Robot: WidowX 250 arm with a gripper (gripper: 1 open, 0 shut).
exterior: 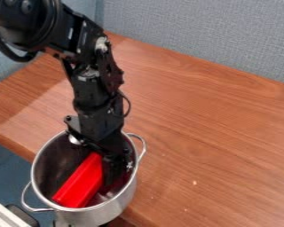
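Note:
A steel pot (100, 210) with two wire handles sits at the table's front-left edge. A long red block (78, 183) lies slanted inside it. My black gripper (106, 155) reaches down into the pot at the upper end of the red block; its fingers are mostly hidden among dark parts and shadow, so I cannot tell whether they are closed on the block.
The wooden table (216, 142) is bare to the right and behind the pot. A grey wall (204, 35) runs along the back. The table's left edge drops to a blue-grey floor, with a white object at the lower left.

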